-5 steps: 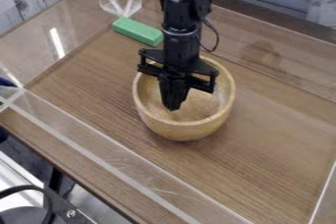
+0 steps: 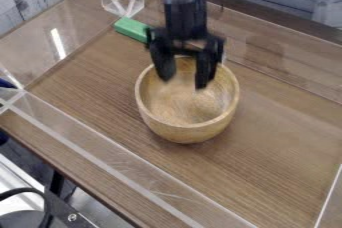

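A round wooden bowl [image 2: 187,122] sits on the wooden table [image 2: 80,102]. My gripper [image 2: 187,64], dark and motion-blurred, hangs over the back part of the bowl. Its fingers look spread apart, one toward each side of the bowl's back rim. Nothing shows held between them, though the blur hides detail.
A green block [image 2: 131,29] lies behind the bowl to the left, near a clear plastic piece at the back. A black cable runs at the bottom left corner. The table is clear to the right and in front.
My gripper has risen from inside the bowl to above its back rim, and now appears blurred, with fingers farther apart. The bowl is in about the same place.
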